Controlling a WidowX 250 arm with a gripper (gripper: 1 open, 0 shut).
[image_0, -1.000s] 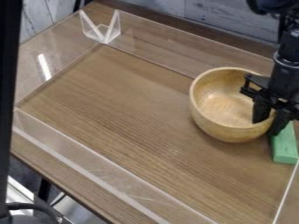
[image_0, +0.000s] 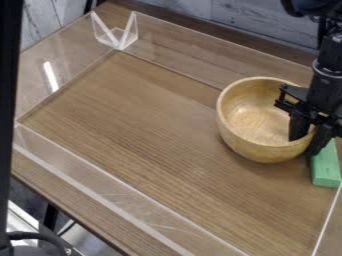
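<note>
A light wooden bowl (image_0: 247, 120) sits on the right part of the wooden table. My black gripper (image_0: 303, 130) reaches down at the bowl's right side and is shut on what looks like the bowl's rim; the fingertips are dark and hard to separate. A green block (image_0: 325, 170) lies just right of the bowl, partly hidden under the gripper.
The wooden table (image_0: 134, 150) is clear on its left and front. Clear acrylic walls edge it, with a clear bracket (image_0: 118, 32) at the back left. A wall stands behind.
</note>
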